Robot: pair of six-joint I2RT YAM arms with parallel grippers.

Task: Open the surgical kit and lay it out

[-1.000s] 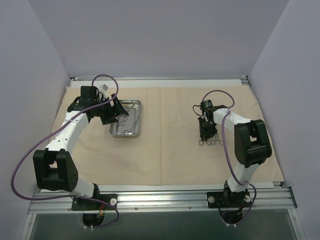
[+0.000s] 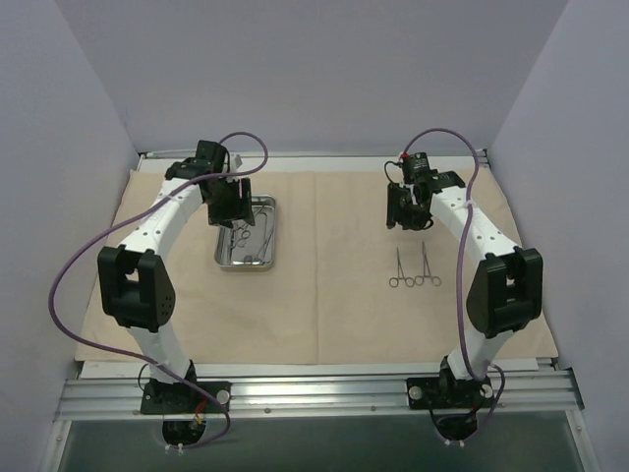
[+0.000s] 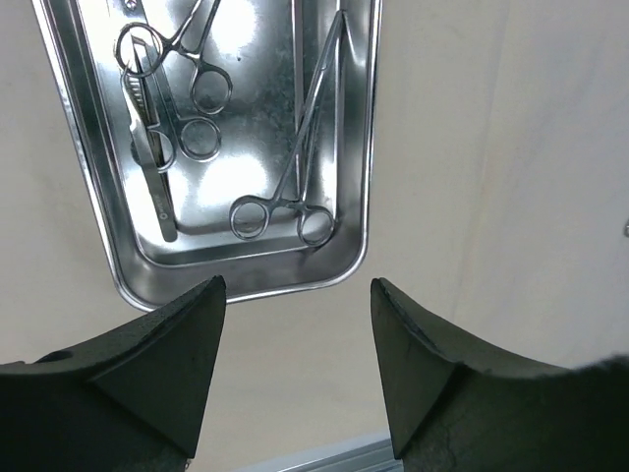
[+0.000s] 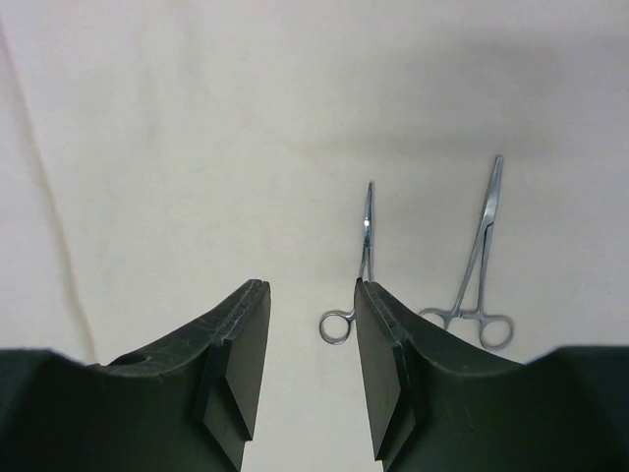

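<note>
A metal tray stands on the left of the cloth. In the left wrist view it holds tweezers at its left, overlapping ringed instruments toward its upper left, and a long ringed clamp along its right side. My left gripper is open over the tray's near edge, nothing between its fingers. On the right of the cloth lie two ringed instruments side by side, a slim one and a larger one. My right gripper is open and empty, beyond their tips in the top view.
The beige cloth is bare between the tray and the two laid-out instruments, and along its front. Grey walls flank the table. Purple cables loop alongside both arms.
My right gripper has moved back, away from the two laid-out instruments, and now stands open, where a second ago it covered part of them. The left gripper has shifted rightward over the tray.
</note>
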